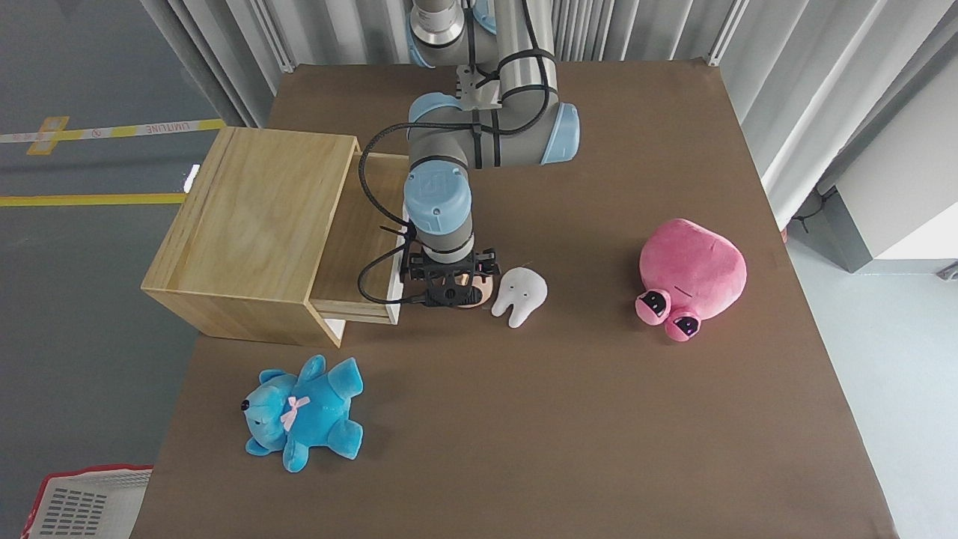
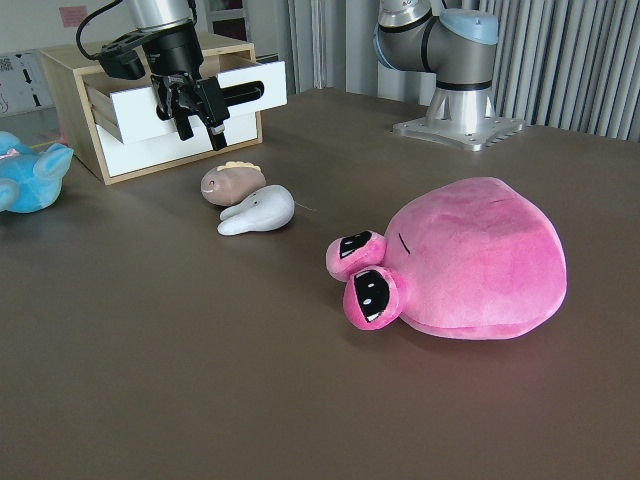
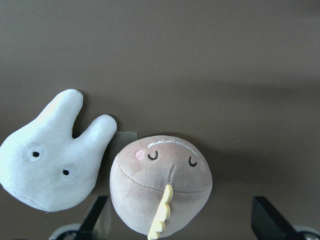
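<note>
My gripper is open, pointing down above a small beige round plush with a yellow crest, which sits between the two fingertips in the wrist view but lower than them. Beside it lies a white plush, also seen in front view. From the front, the gripper mostly hides the beige plush. In the left view the gripper hangs at the open drawer's front, higher than both small plushes.
A wooden cabinet with a pulled-out drawer stands left. A blue bear lies front left, a large pink plush at right. The table's middle front is clear.
</note>
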